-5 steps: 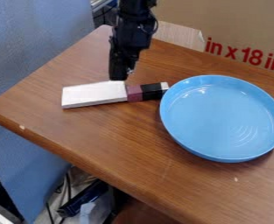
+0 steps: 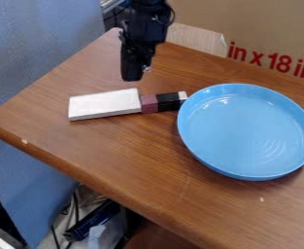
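Note:
The black arm comes down from the top centre, its gripper (image 2: pixel 136 70) hanging over the wooden table behind a long object with a silver-white blade (image 2: pixel 104 104) and a dark red and black handle (image 2: pixel 163 101). A round light blue plate (image 2: pixel 245 130) lies to the right, beside the handle's end. I cannot tell whether the gripper is open or shut.
A cardboard box (image 2: pixel 258 34) with red print stands behind the table. The wooden table (image 2: pixel 116 165) is bare at the front left and behind the long object. A blue padded surface (image 2: pixel 31 58) is beyond the left edge, with cluttered items below.

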